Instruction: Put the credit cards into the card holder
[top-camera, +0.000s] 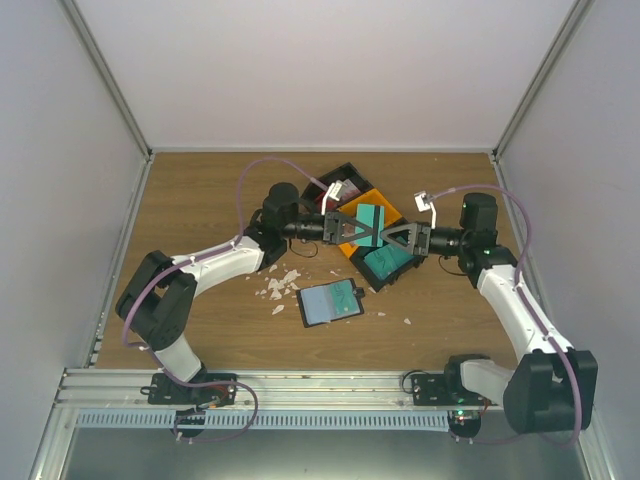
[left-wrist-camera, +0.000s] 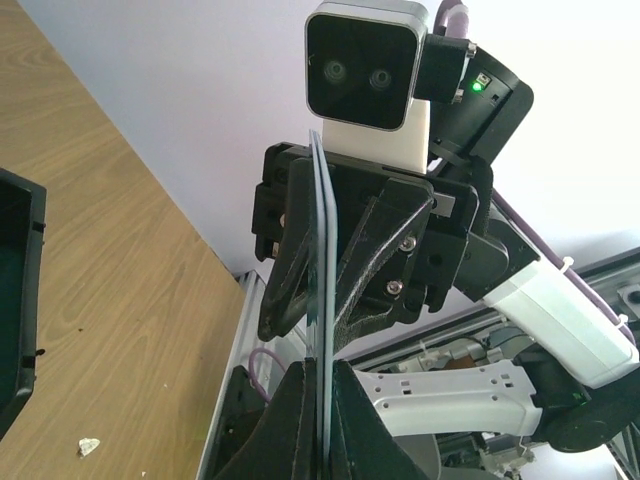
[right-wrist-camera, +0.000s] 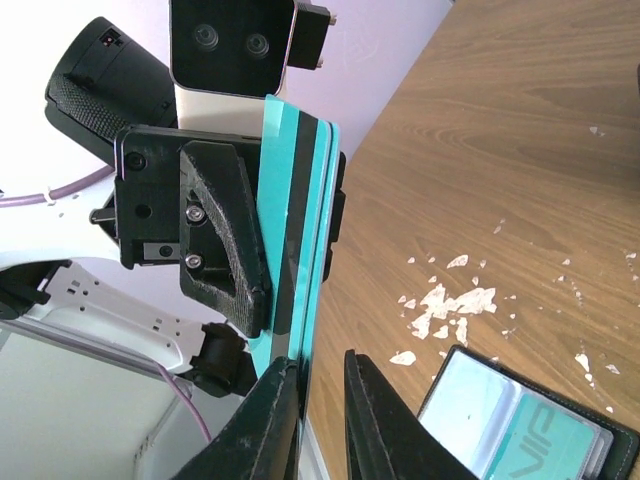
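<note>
A teal card with a black stripe is held up above the table, with my left gripper shut on it. In the left wrist view the card is seen edge-on as thin layers; whether it is more than one card I cannot tell. My right gripper is at its right edge, and in the right wrist view its fingers stand apart, the left one close against the card's lower end. On the table lies the black-rimmed card holder, showing pale blue and teal faces.
Behind and under the grippers stands a black tray with an orange section and a compartment of teal cards. Pale flakes are scattered left of the holder. The front of the table has the card holder and pale flakes on it.
</note>
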